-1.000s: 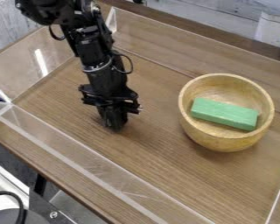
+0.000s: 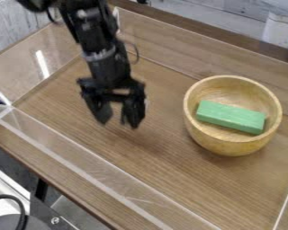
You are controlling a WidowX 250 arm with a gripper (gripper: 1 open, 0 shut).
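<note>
My black gripper (image 2: pixel 111 101) hangs over the wooden table at upper left of centre, motion-blurred, its fingers pointing down. Whether it is open or shut is hard to make out in the blur. No object shows clearly in it. To its right stands a round wooden bowl (image 2: pixel 201 135) with a green block (image 2: pixel 230 117) lying inside.
The table (image 2: pixel 134 180) is clear in the front and middle. A cable (image 2: pixel 12 205) lies at the lower left corner, and the table's edges show at the upper left and upper right.
My gripper was lower and more compact about a second ago; now it appears raised a little and blurred by motion. The bowl and block are unchanged.
</note>
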